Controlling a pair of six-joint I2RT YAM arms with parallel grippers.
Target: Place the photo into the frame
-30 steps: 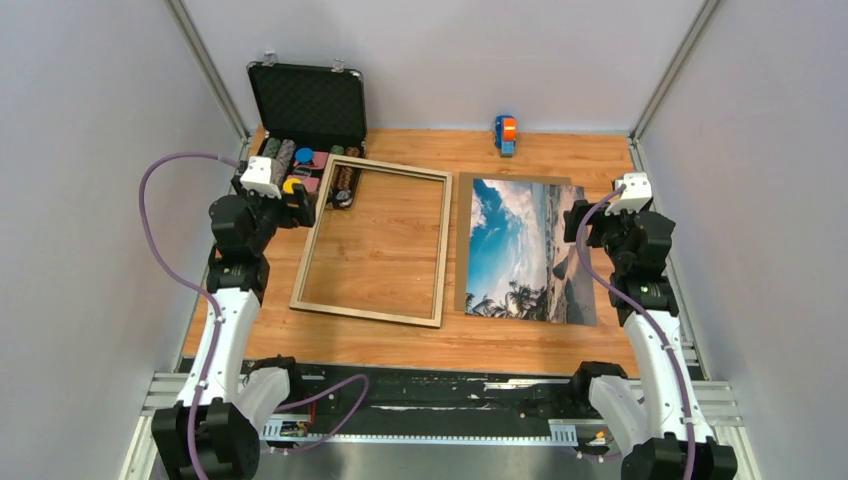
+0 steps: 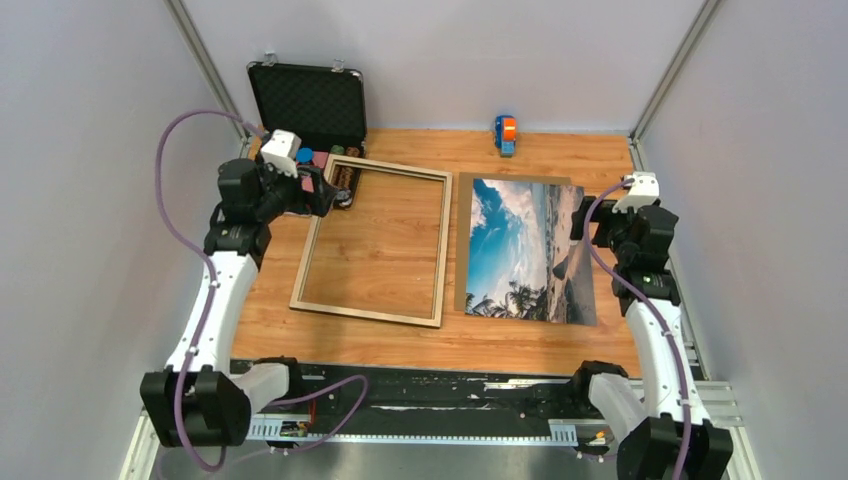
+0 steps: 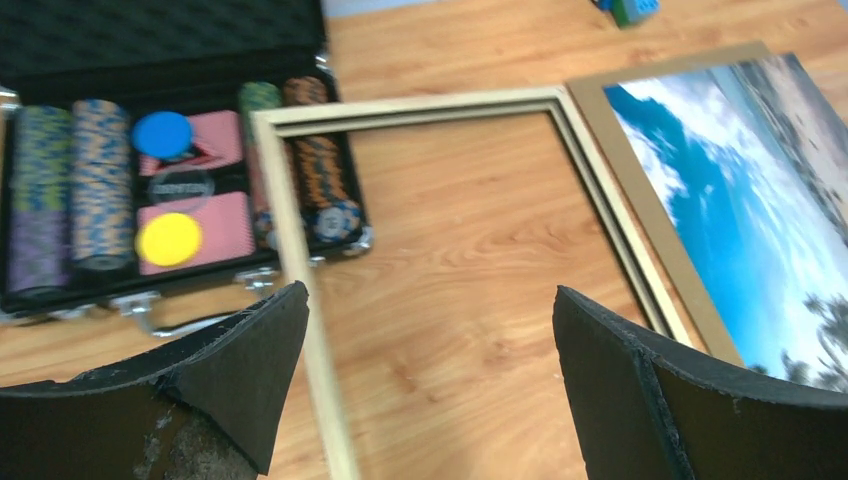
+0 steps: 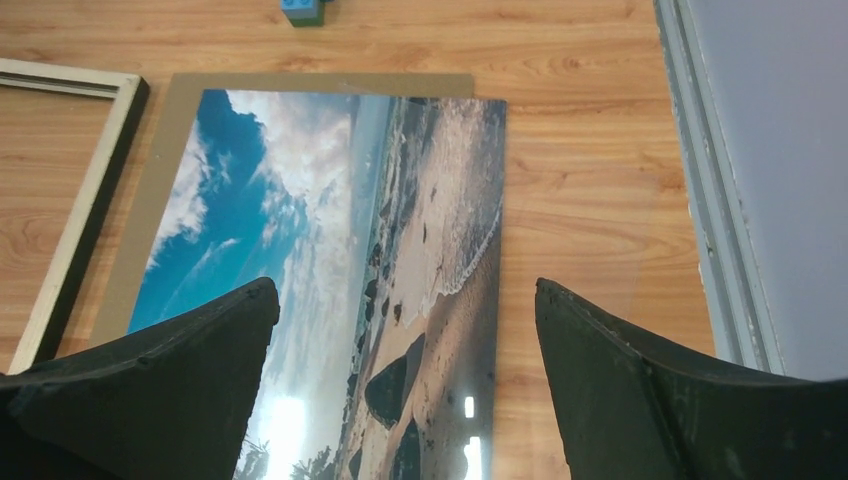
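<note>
The empty wooden frame point(image 2: 443, 250) lies flat on the table, left of centre, its upper left corner resting over the edge of the open case. To its right lies the beach photo point(image 2: 515, 250), face up on a brown backing board point(image 2: 462, 240) that shows along its left and top edges. Above the frame's left side hangs my left gripper, open and empty. My right gripper stands open above the photo's right part, with nothing between its fingers.
An open black case point(image 2: 308, 100) with poker chips stands at the back left. A small blue and orange toy point(image 2: 506, 135) sits at the back. A clear sheet lies over part of the photo and the table just right of it, with bare table beyond, up to a metal rail point(image 4: 715, 190).
My left gripper has moved right and slightly up in the top view, to the frame's left side. The right gripper has shifted slightly right. Frame and photo have not moved.
</note>
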